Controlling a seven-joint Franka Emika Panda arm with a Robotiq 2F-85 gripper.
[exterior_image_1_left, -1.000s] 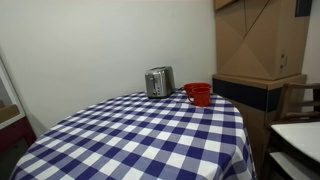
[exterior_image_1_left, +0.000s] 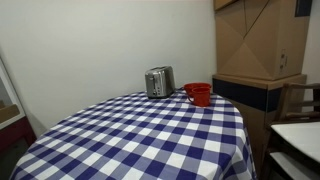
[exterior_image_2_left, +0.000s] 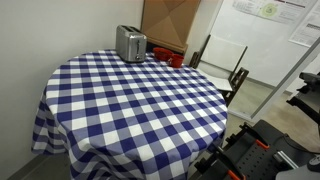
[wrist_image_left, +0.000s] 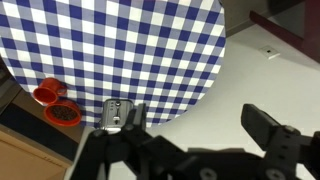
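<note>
On the round table with the blue-and-white checkered cloth (exterior_image_1_left: 130, 135), a silver toaster (exterior_image_1_left: 159, 83) stands near the back, by the wall. A red mug (exterior_image_1_left: 202, 95) is to its right, partly covering a red bowl (exterior_image_1_left: 187, 90) behind it. Looking down, the wrist view has the toaster (wrist_image_left: 117, 110) at the lower middle, with the mug (wrist_image_left: 47, 92) and bowl (wrist_image_left: 63, 113) at lower left. My gripper is open, its fingers wide apart and nothing between them. It hangs high over the table, clear of all these objects.
Most of the checkered tabletop (exterior_image_2_left: 130, 100) is bare. A white wall (exterior_image_1_left: 100, 45) rises behind it. Cardboard boxes (exterior_image_1_left: 255, 40) stand behind the right side, and a chair (exterior_image_2_left: 222, 60) is to the right. Part of the arm (exterior_image_2_left: 260, 150) shows at lower right.
</note>
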